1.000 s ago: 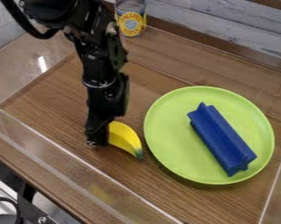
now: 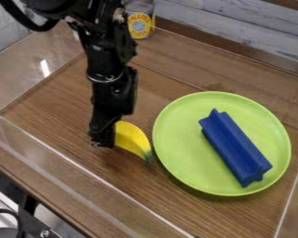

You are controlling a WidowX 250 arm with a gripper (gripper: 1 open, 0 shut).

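Note:
My black gripper (image 2: 110,135) reaches down to the wooden table at the centre-left, shut on a yellow banana (image 2: 133,139). The banana slants down to the right, its green tip near the left rim of a green plate. Its upper end is hidden by the fingers. On the plate (image 2: 188,130) lies a long blue block (image 2: 236,149).
A yellow-labelled can (image 2: 141,20) stands at the back beside a pale wooden wall. The table (image 2: 200,60) is bare behind the plate and left of the gripper. A clear edge runs along the front left, with a dark cable at the lower left.
The gripper and banana have shifted very slightly; the plate and blue block have stayed in place.

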